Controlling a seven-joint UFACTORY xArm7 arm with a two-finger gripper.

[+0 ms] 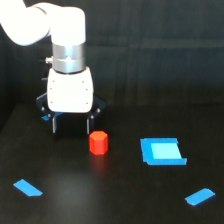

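Note:
A small red block [98,143] with an angular outline stands on the dark table, a little left of the middle of the view. Up and to its left is my gripper [73,124], pointing down with its dark fingers spread apart and nothing visible between them. The right finger is close to the block in the picture; whether they touch I cannot tell. To the right lies a light blue square [165,151] framed by blue tape.
Blue tape strips lie at the front left [27,188] and front right [200,197]. Another strip is partly hidden behind my gripper. Bare dark table surrounds the block and the square.

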